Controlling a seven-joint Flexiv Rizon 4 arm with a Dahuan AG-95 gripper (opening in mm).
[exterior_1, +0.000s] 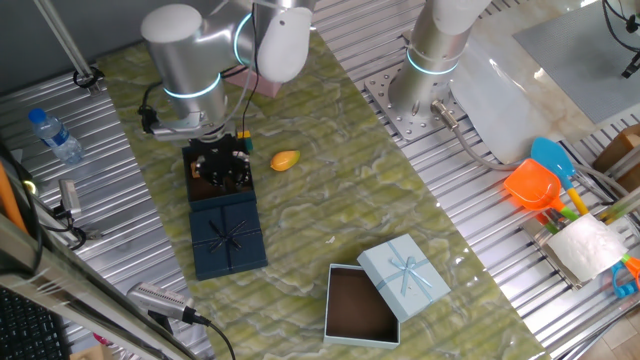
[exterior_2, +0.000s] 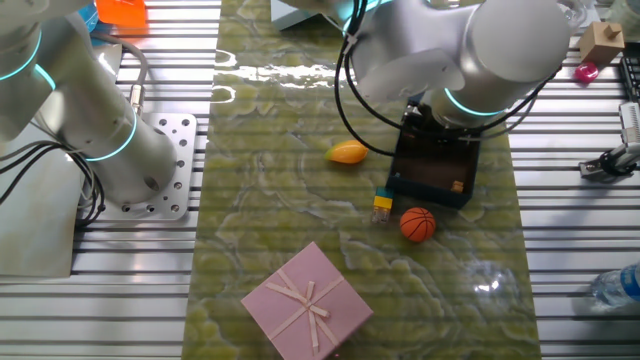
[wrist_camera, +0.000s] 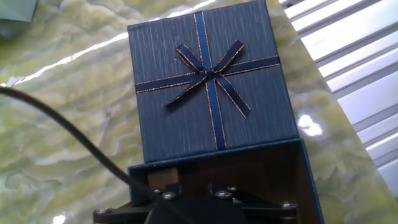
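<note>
The dark blue box (exterior_2: 432, 170) stands uncovered on the green marbled mat. Its lid (wrist_camera: 211, 81), tied with a navy bow, lies against the box's near side in exterior view 1. My black gripper (exterior_1: 222, 178) hangs over the box opening, pointing down. At the bottom of the wrist view only the upper parts of its fingers show; the tips are hidden, so whether it grasps anything cannot be seen. A small tan block (exterior_2: 457, 186) sits in one corner inside the box. Just outside are an orange-yellow fruit (exterior_2: 348, 152), a small yellow-and-teal block (exterior_2: 383, 203) and a toy basketball (exterior_2: 417, 225).
A light blue box (exterior_1: 362, 308) stands open at the mat's front, its lid (exterior_1: 405, 277) leaning on it. One pink gift box (exterior_2: 307, 302) is closed. My arm's base (exterior_1: 412, 105) borders the mat. Mid-mat is clear. A water bottle (exterior_1: 57, 137) lies left.
</note>
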